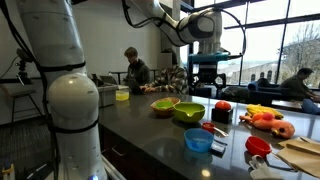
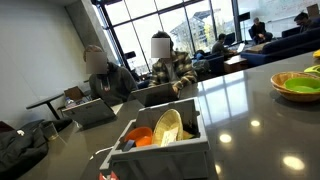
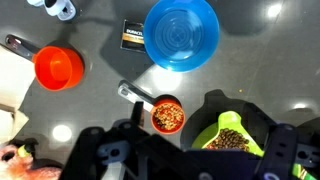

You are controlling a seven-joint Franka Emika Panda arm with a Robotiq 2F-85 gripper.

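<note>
In exterior view 1 my gripper (image 1: 212, 76) hangs above the table, clear of the dishes. In the wrist view its dark fingers stand wide apart at the bottom, with nothing held between them. Below lies a small red pan (image 3: 168, 117) filled with reddish bits. A green scoop-like dish (image 3: 230, 123) holding brown beans rests over a black item, partly hidden by the gripper. Farther up are a blue bowl (image 3: 181, 30) and a red-orange pan (image 3: 58, 67) with a dark handle, which looks empty.
A Duracell box (image 3: 133, 36) lies beside the blue bowl. In exterior view 1, a green bowl (image 1: 188, 112) and a woven basket (image 1: 164, 105) stand farther back, with orange plush toys (image 1: 273, 124) at right. Exterior view 2 shows a grey bin (image 2: 160, 157) and a tabletop with laptops and a woven basket on it.
</note>
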